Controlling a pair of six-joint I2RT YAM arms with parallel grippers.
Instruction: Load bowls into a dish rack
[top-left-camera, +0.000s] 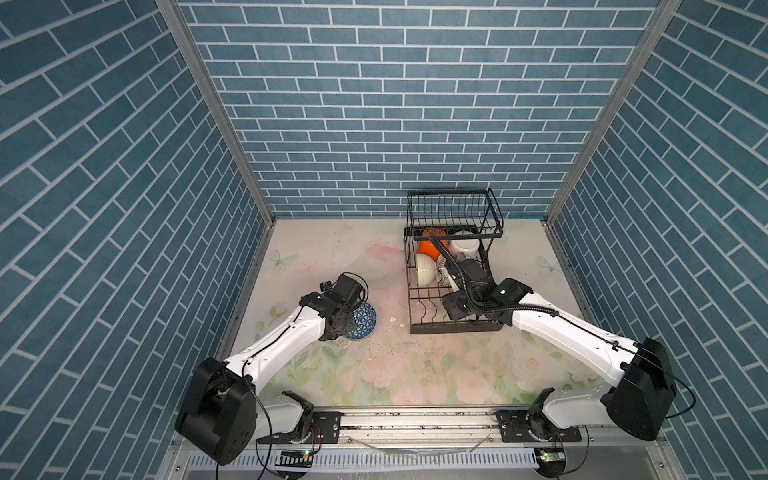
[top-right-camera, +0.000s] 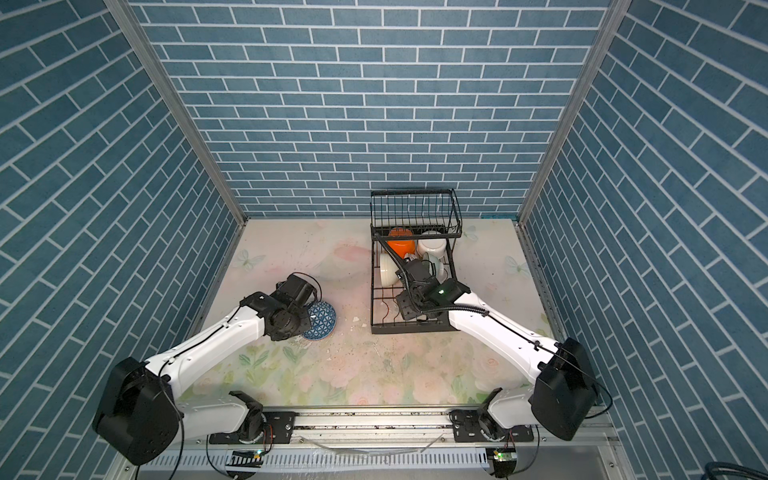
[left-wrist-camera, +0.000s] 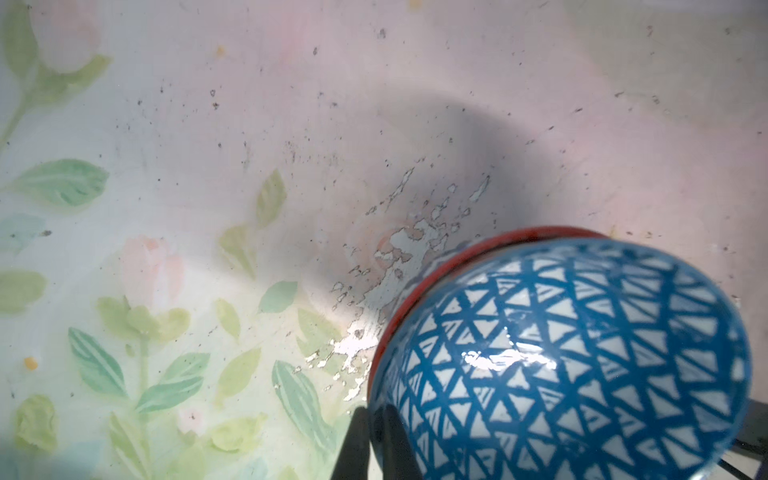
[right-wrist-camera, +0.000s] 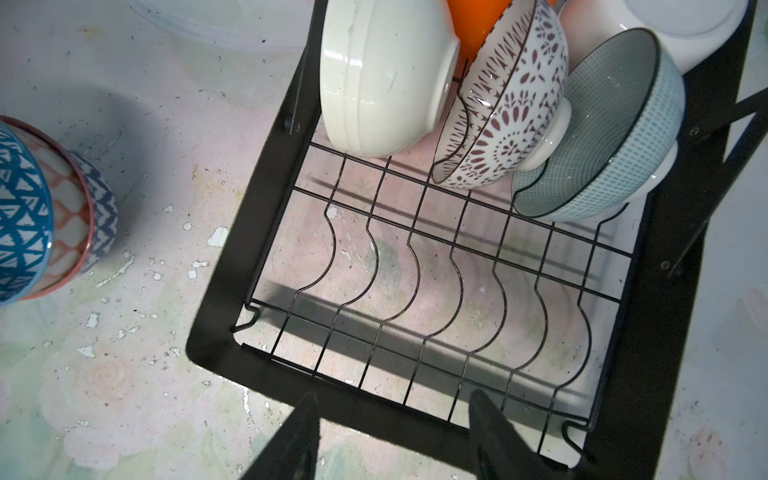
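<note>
A blue-and-white triangle-patterned bowl is tilted above a red-rimmed bowl (right-wrist-camera: 100, 208), whose zigzag outside shows in the right wrist view. The fingers of my left gripper are closed together at the blue bowl's near left edge, pinching its rim. In the right wrist view, the black dish rack (right-wrist-camera: 232, 264) holds a cream bowl (right-wrist-camera: 384, 80), a brown-patterned bowl (right-wrist-camera: 508, 120) and a grey-blue bowl (right-wrist-camera: 612, 144) on edge in its far part. Over the rack's front edge, my right gripper is open with nothing between its fingers.
Behind those, an orange bowl (top-left-camera: 429, 248) and a white bowl (top-left-camera: 464, 244) sit in the back of the rack. Its front wire slots (right-wrist-camera: 432, 280) are empty. An upper shelf (top-left-camera: 452, 209) overhangs the back. Bare tabletop (top-left-camera: 388, 352) lies between the arms.
</note>
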